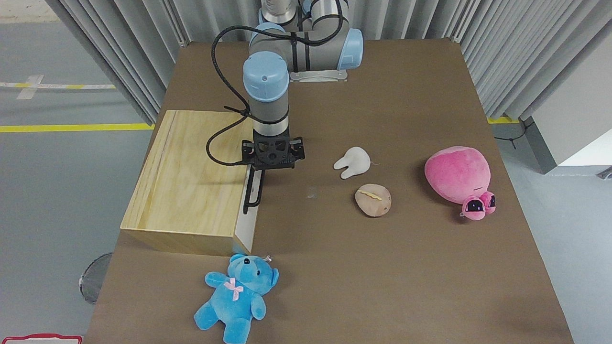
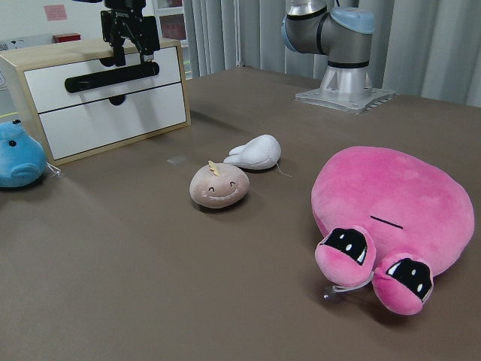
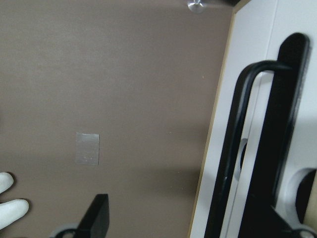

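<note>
My black gripper (image 1: pixel 273 155) hangs over the front edge of a wooden two-drawer cabinet (image 1: pixel 178 172), near the upper drawer's black bar handle (image 1: pixel 252 195). In the left view the gripper (image 2: pixel 129 53) points down with its fingers apart, just above the handle (image 2: pixel 113 77). In the wrist view the handle (image 3: pixel 232 144) runs along the right, and the two fingertips sit at the bottom edge, spread apart with the handle near the right one. Whether they touch it is unclear.
A blue bear (image 1: pixel 235 298) lies before the cabinet. A white plush (image 1: pixel 355 162), a beige round plush (image 1: pixel 373 200) and a pink plush (image 1: pixel 456 175) lie to the right, with bare table around them.
</note>
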